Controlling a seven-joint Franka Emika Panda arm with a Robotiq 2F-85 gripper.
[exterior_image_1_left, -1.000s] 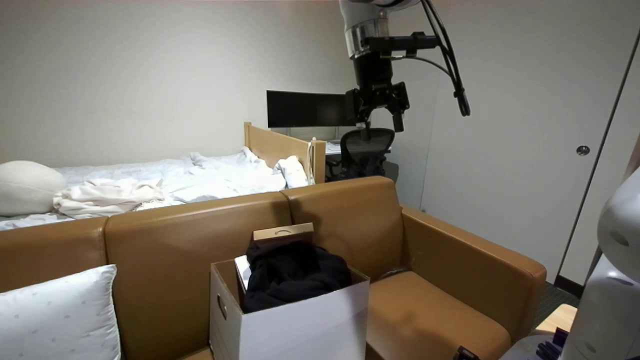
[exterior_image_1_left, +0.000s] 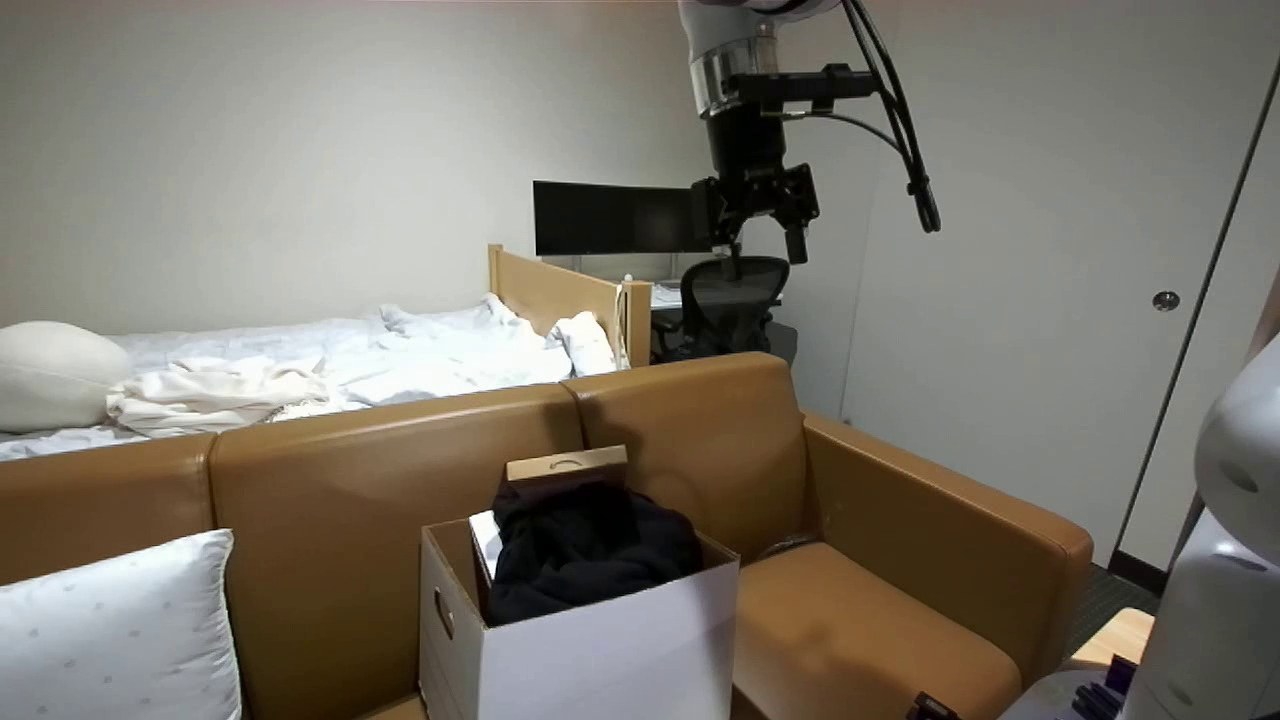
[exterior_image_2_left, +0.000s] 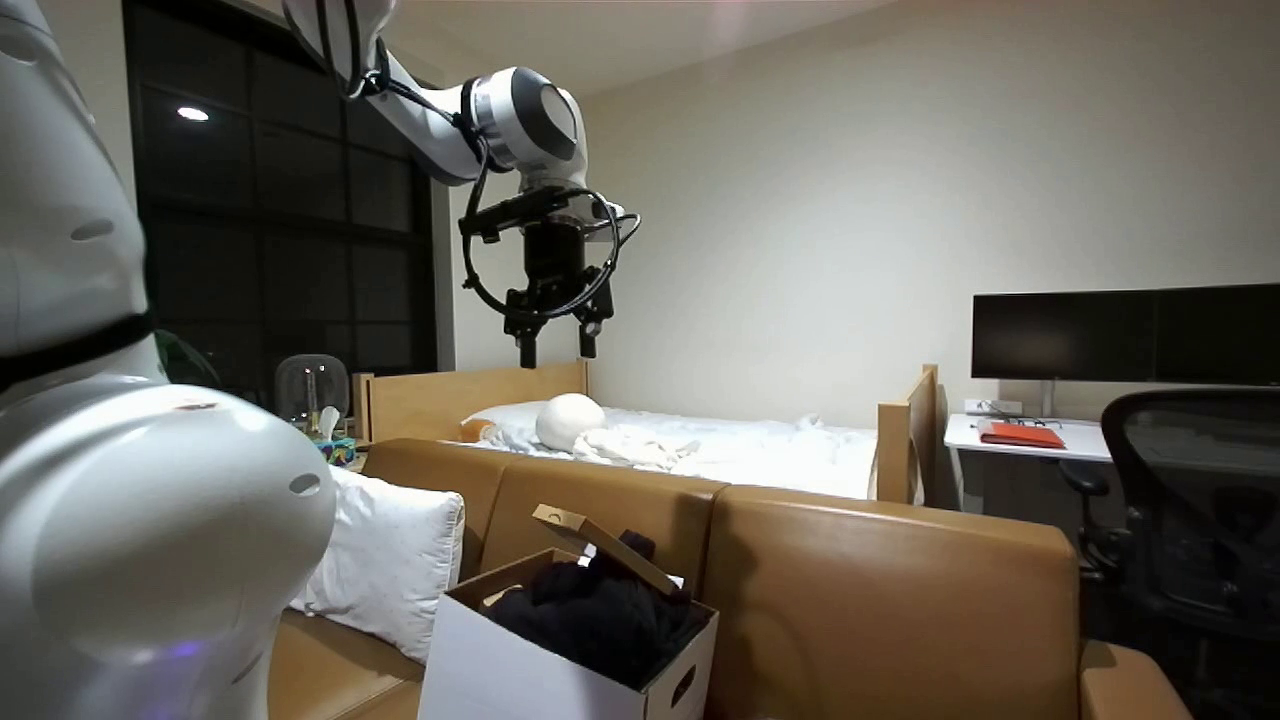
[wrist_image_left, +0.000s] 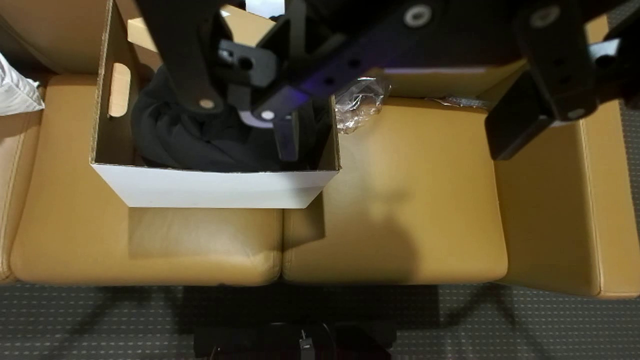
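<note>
High above the couch hangs my gripper (exterior_image_1_left: 764, 258), its two fingers spread apart with only air between them. In exterior view 2 the gripper (exterior_image_2_left: 557, 355) is likewise open and well clear of everything below. A white cardboard box (exterior_image_1_left: 606, 660) stands on the couch seat, filled with a bunched black cloth (exterior_image_1_left: 588, 552). Behind the cloth a brown cardboard piece (exterior_image_1_left: 566, 464) sticks up from the box. From the wrist, the black cloth (wrist_image_left: 204, 135) lies below and partly behind one finger; the other finger (wrist_image_left: 519, 120) is over the right of the couch.
Clear plastic wrap (wrist_image_left: 360, 102) lies right of the box in the wrist view. The couch's right seat (exterior_image_1_left: 864, 624) is mostly bare. A white pillow (exterior_image_1_left: 126, 630) leans at the left. Behind the backrest is a bed with white bedding (exterior_image_1_left: 444, 348).
</note>
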